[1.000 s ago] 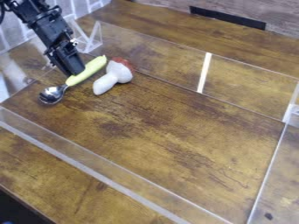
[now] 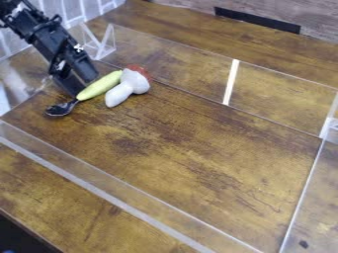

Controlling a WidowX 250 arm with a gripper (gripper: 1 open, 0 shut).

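Observation:
A spoon with a pale yellow handle (image 2: 98,85) lies on the wooden table at the left, its dark metal bowl (image 2: 61,108) toward the lower left. A white object with a red part (image 2: 130,86) lies just right of the handle. My gripper (image 2: 79,87) is low over the spoon, just left of the handle; I cannot tell whether its fingers are open or shut, or touching the spoon.
Clear plastic walls with white strips (image 2: 232,83) border the work area. The wooden table (image 2: 199,158) is bare through the middle and right. A black bar (image 2: 258,22) stands at the back.
My gripper has shifted slightly left off the spoon's handle since a second ago, covering less of it. The white object appears unmoved.

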